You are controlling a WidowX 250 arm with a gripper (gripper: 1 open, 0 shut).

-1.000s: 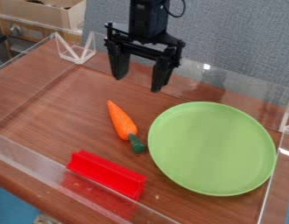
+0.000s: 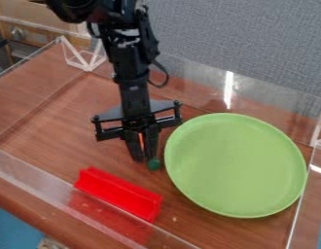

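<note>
My gripper [image 2: 141, 148] is down on the wooden table, shut on an orange carrot that is mostly hidden behind the fingers. The carrot's green tip [image 2: 154, 164] shows just below them, beside the left rim of a large green plate [image 2: 234, 165]. A red bar-shaped object [image 2: 118, 195] lies in front, toward the bottom left of the plate.
Clear low walls [image 2: 47, 175] border the wooden table [image 2: 53, 107], with white brackets at the back left and right. The left part of the table is bare. A grey panel stands behind.
My arm has come down from above the table onto the carrot, and the gripper has closed on it. The plate and red object have not moved.
</note>
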